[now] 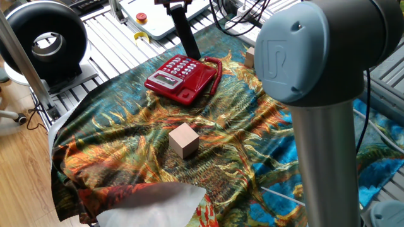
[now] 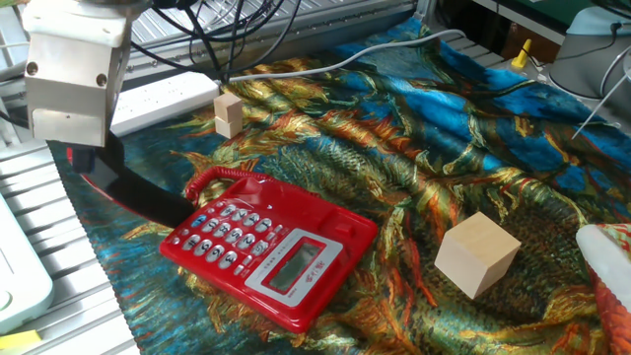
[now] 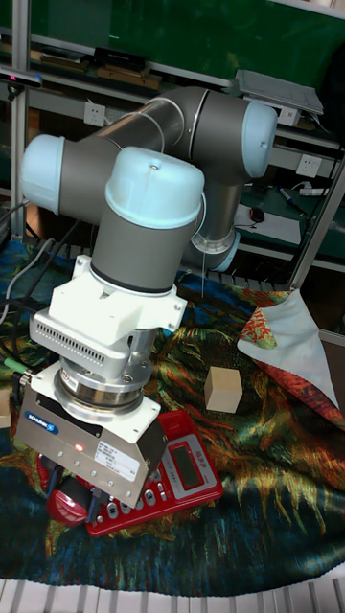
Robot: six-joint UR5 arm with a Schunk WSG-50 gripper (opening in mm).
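Observation:
A red push-button telephone (image 2: pixel 271 242) lies on a patterned cloth (image 1: pixel 120 126), its coiled cord (image 2: pixel 225 177) along one side. From its edge a dark handset (image 2: pixel 138 192) with red showing at its border slants up to my gripper. In the third exterior view my gripper (image 3: pixel 73 505) hangs by the telephone, its two fingers on either side of the handset's red end, shut on it. The first exterior view shows the handset (image 1: pixel 185 34) standing steeply just behind the telephone, with the gripper mostly cut off at the top edge. The exact contact of the fingers is hard to see.
A wooden cube (image 1: pixel 184 141) rests on the cloth in front of the telephone. Smaller wooden blocks (image 2: pixel 228 116) sit near a white power strip (image 2: pixel 163 104) and loose cables. One cloth corner (image 3: pixel 288 337) is folded over. Open cloth surrounds the cube.

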